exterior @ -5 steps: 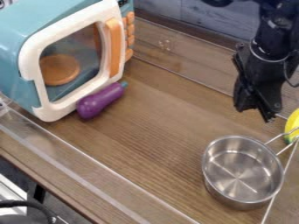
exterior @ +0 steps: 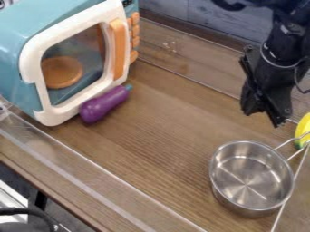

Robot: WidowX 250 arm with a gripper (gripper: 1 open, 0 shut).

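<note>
My black gripper [exterior: 256, 98] hangs over the right side of the wooden counter, shut, with nothing showing between its fingers. Below it sits a steel pot [exterior: 251, 178] with its handle pointing up and right. A yellow object [exterior: 302, 129], partly cut off, lies at the right edge beside the handle. A purple toy eggplant [exterior: 103, 106] lies at the left, against a toy microwave [exterior: 67, 59] that has a window with an orange disc behind it.
The middle of the wooden counter [exterior: 164, 136] is clear. A grey wall [exterior: 218, 18] runs along the back. Dark cables and clutter sit beyond the counter's lower left edge.
</note>
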